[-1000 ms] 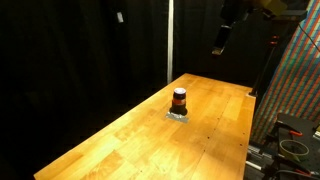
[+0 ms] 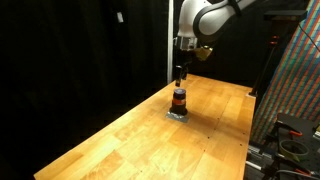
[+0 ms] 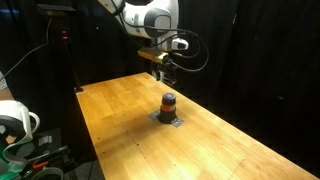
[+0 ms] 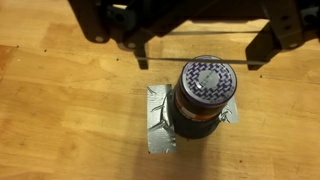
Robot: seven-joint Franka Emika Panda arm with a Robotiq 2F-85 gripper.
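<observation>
A jar with a purple-and-white checkered lid (image 4: 209,81) and an orange band stands upright in a dark base held by silver tape. In exterior view 1 the jar (image 2: 180,97) is near the middle of the wooden table, and exterior view 2 shows the jar (image 3: 168,102) from the other side. My gripper (image 2: 181,76) hangs just above and behind it there. From the wrist, the gripper is open, with its two fingers spread wide over the lid's far edge; no contact shows.
Silver tape (image 4: 158,118) lies flat on the table around the base. Bare wooden tabletop (image 2: 120,140) surrounds the jar on all sides. Black curtains hang behind, and a dark stand with cables (image 2: 292,148) is beyond the table's right edge.
The arm has come down and to the left in exterior view 1, from high at the right to close over the jar. The jar has stayed in place.
</observation>
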